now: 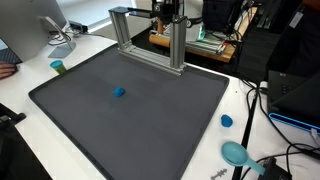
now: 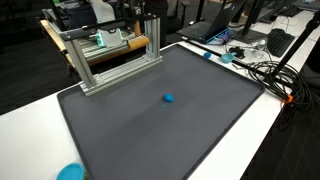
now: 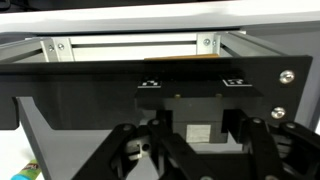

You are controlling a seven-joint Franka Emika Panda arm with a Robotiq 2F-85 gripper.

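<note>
In the wrist view my gripper is at a black front panel [image 3: 80, 98], with its two fingers apart. A dark bar-like part of the panel lies by the fingertips; whether they touch it cannot be made out. Behind the panel shows a white-floored drawer or tray [image 3: 120, 52] with a brown piece [image 3: 188, 66] partly hidden at its front. The raised unit on a white frame [image 1: 165, 66] stands at the far edge of the dark mat in exterior view 1; the arm's end is mostly cut off above it.
A small blue object [image 1: 119, 92] lies on the dark mat [image 2: 150, 135]. Beside the mat are another blue piece [image 1: 226, 121] and a teal ladle-like item [image 1: 236, 154]. At the far left stands a green-and-blue cup [image 1: 58, 67]. Most of the mat is clear.
</note>
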